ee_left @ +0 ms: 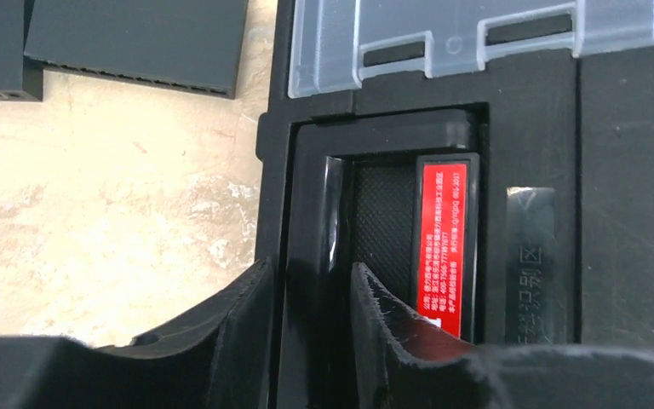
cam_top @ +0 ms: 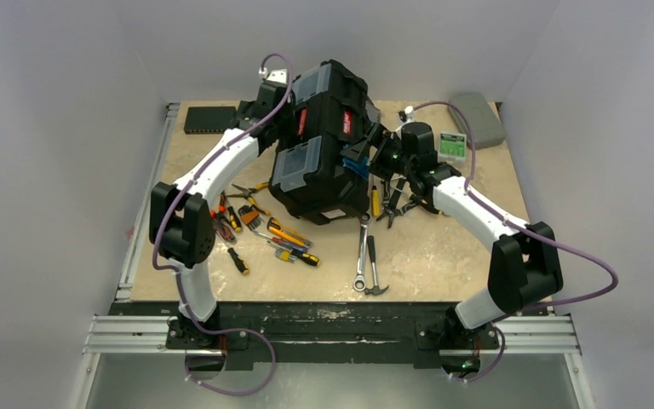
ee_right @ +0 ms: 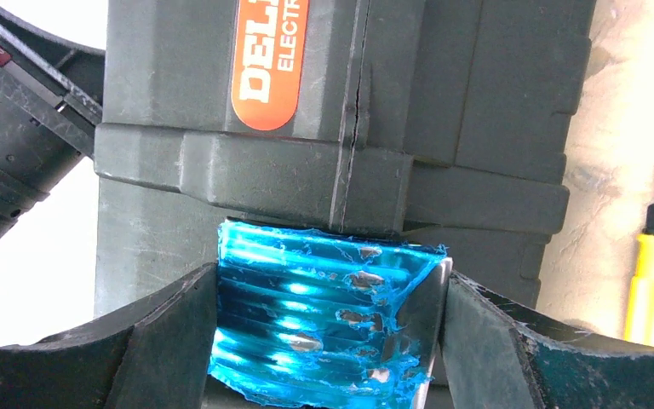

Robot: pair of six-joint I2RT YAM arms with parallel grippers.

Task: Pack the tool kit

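Note:
A large black toolbox (cam_top: 324, 192) with clear lid compartments stands at the back middle. My left gripper is over its left side by the folded handle (ee_left: 315, 204) and red label (ee_left: 441, 239); its fingers are part open around the handle's outer bar, grip unclear. My right gripper is at the box's right side, fingers either side of a blue-film-covered metal latch (ee_right: 315, 315); whether it grips is unclear. Loose pliers, screwdrivers (cam_top: 239, 262), a knife (cam_top: 286, 232), a wrench (cam_top: 362, 251) and a hammer (cam_top: 372, 264) lie on the table.
A dark flat case (cam_top: 208, 119) lies at back left. A grey case (cam_top: 477, 121) and a green-filled clear box (cam_top: 453, 146) are at back right. The table's front right is mostly clear.

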